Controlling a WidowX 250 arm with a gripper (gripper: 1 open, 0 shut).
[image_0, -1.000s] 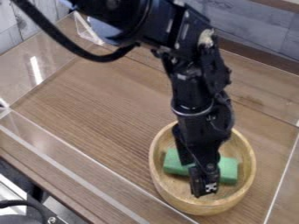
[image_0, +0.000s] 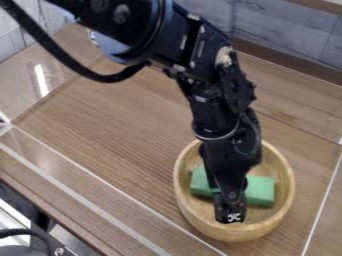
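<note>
A round wooden bowl (image_0: 241, 227) sits on the table at the lower right, holding a green block (image_0: 262, 190). My black gripper (image_0: 225, 200) reaches down into the bowl over the middle of the block, covering part of it. It looks open, though the fingertips are partly hard to make out against each other.
The wooden table (image_0: 100, 130) is clear to the left and behind. A grey-white wall (image_0: 287, 30) runs along the back, and a black cable crosses the lower left corner.
My arm and gripper have shifted slightly over the bowl, with the gripper now more tilted. The bowl and green block look almost unmoved.
</note>
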